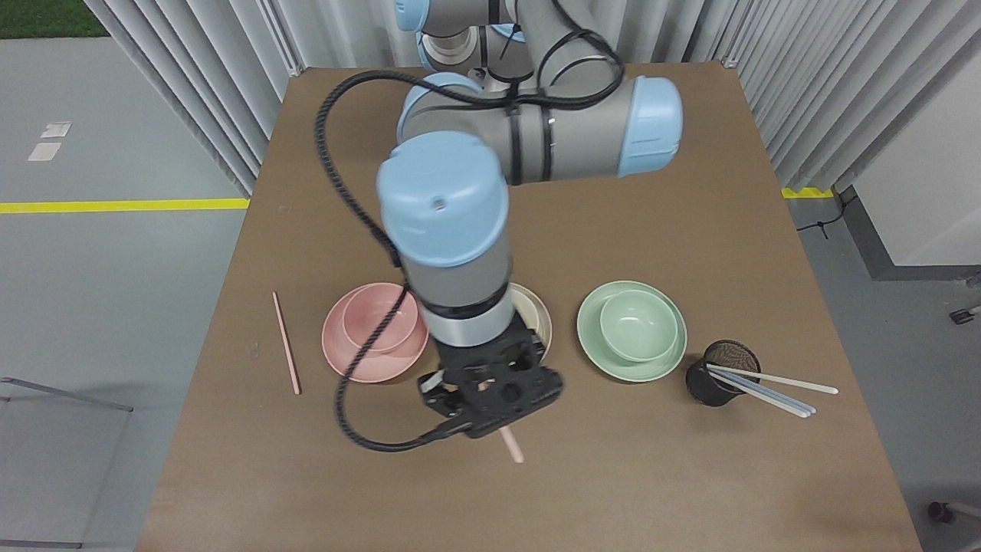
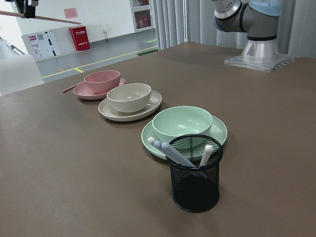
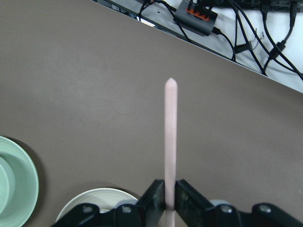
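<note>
My gripper is shut on a pink chopstick [image 3: 170, 127], held upright in the wrist view and horizontal, high at the top left of the left view. In the front view the gripper is over the cream plate [image 1: 533, 313], partly hiding it. A second pink chopstick [image 1: 285, 340] lies left of the pink bowl [image 1: 378, 313] and plate. The cream bowl [image 2: 129, 98] sits on its plate. The green bowl [image 1: 638, 322] sits on its plate, beside a black mesh holder [image 1: 708, 386] with several light chopsticks [image 1: 772, 397].
The robot base [image 2: 259, 60] stands at the back of the table. The front of the tabletop [image 1: 690, 487] is clear. Cables [image 3: 251, 47] lie beyond the table edge in the wrist view.
</note>
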